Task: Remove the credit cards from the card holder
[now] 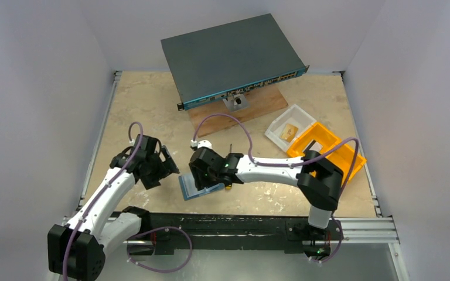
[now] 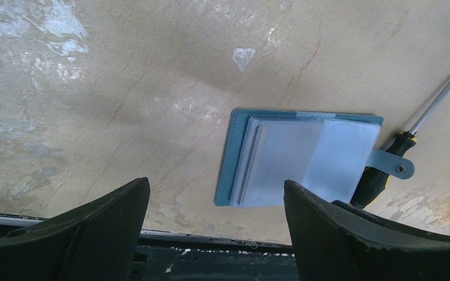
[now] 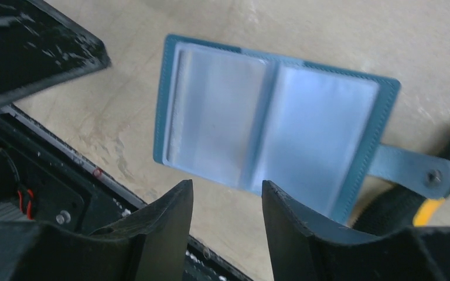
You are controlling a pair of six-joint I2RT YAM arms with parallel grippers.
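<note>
The blue card holder lies spread flat on the table, clear sleeves facing up and its snap strap pointing right. No card shows in its sleeves. Over the holder hovers my right gripper, open and empty, hiding part of it in the top view. My left gripper stands open just left of the holder, nothing between its fingers. A gold card rests in the white bin. Another card, pale with a dark stripe, sits in the orange bin.
A screwdriver lies against the holder's right side, its handle under the strap. A dark rack unit on a wooden board fills the back. Table left of the holder is clear.
</note>
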